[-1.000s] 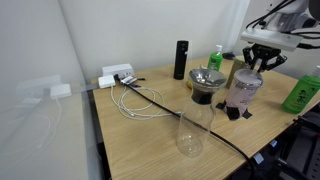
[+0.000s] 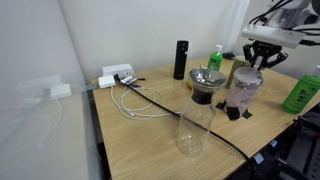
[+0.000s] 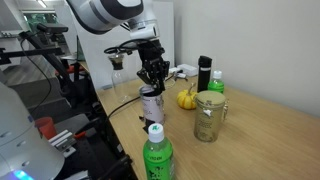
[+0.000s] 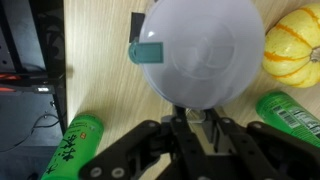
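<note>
A pale, round canister (image 2: 242,88) stands upright on the table at the right in exterior view 1. In exterior view 2 the same canister (image 3: 152,104) is directly under my gripper (image 3: 158,84). From the wrist, its whitish round top (image 4: 205,50) fills the upper middle, with a teal tab (image 4: 145,52) on one side. My gripper is nearly closed at the near edge of that top, apparently shut on the canister's rim. The exact grip is partly hidden by the fingers.
Near the canister are two green bottles (image 2: 301,94), a tan jar (image 3: 210,115) and a small yellow and orange pumpkin (image 4: 295,48). A clear glass vase (image 2: 195,130) and a black cable (image 2: 185,115) lie left; the front-left table is bare.
</note>
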